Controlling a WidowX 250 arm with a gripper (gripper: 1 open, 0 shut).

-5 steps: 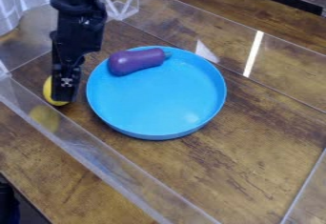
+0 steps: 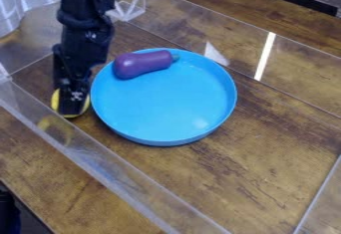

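Note:
The black gripper hangs at the left, its open fingers low over a yellow object, which is mostly hidden behind them at the left of the blue plate. The blue plate holds a purple eggplant on its upper left part.
Clear plastic walls run along the left and lower left and at the right of the wooden table. The table right of the plate and at the front is clear. A white strip lies at the upper right.
The gripper has moved slightly and now covers more of the yellow object, which appears a little farther right. The plate and eggplant have not moved.

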